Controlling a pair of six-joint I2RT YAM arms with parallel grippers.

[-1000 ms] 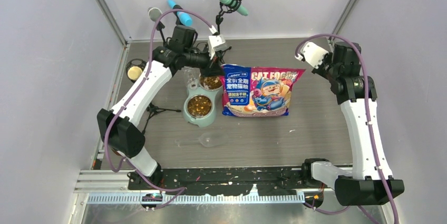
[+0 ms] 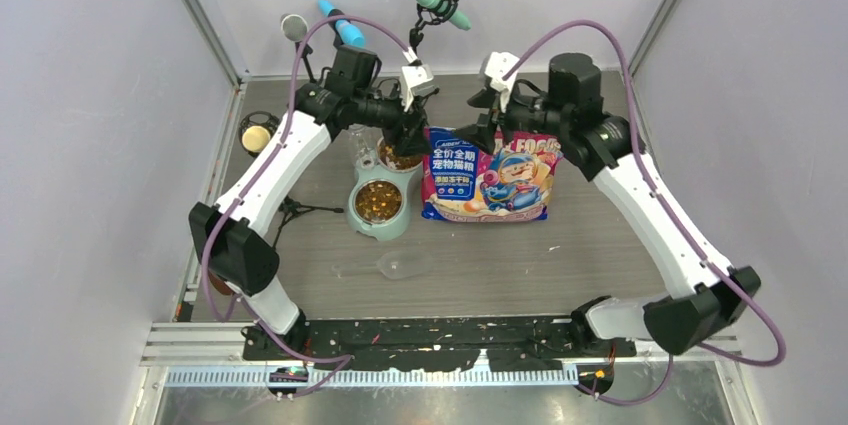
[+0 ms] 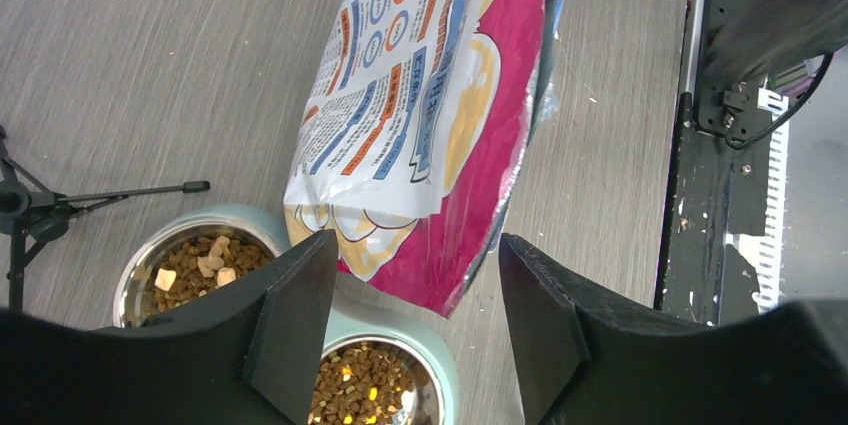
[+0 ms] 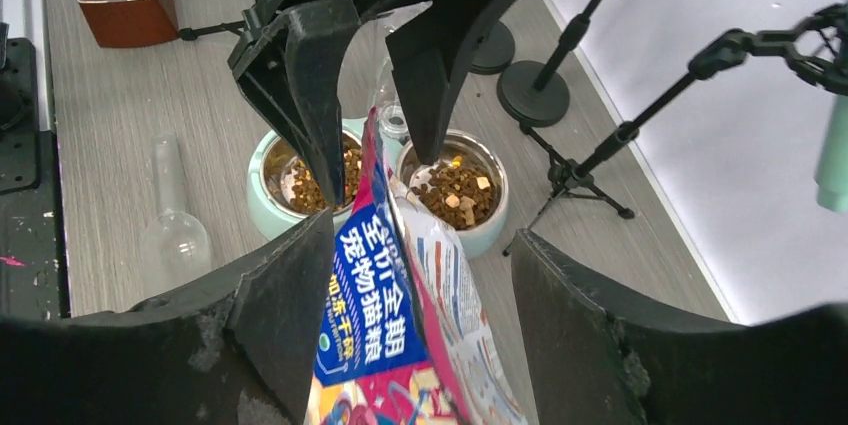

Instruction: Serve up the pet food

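Note:
A pink and blue cat food bag (image 2: 490, 180) stands on the grey table, its end edge running between the fingers of my left gripper without visible contact in the left wrist view. That gripper is open. My right gripper is open too, hovering over the bag (image 4: 385, 315) from the right, with the bag's upper part seen in its gap. Left of the bag sits a pale green double feeder (image 2: 360, 223). Both of its steel bowls hold brown kibble.
A clear scoop-like vessel (image 2: 402, 264) lies on the table in front of the feeder, and a clear bottle (image 2: 360, 143) stands behind it. Microphone stands, one with a green microphone (image 2: 440, 3), line the back. The table's right side is clear.
My right gripper has swung left from the table's right side to over the bag. The left gripper has opened and lowered slightly at the bag's left top corner. The bag stays in place.

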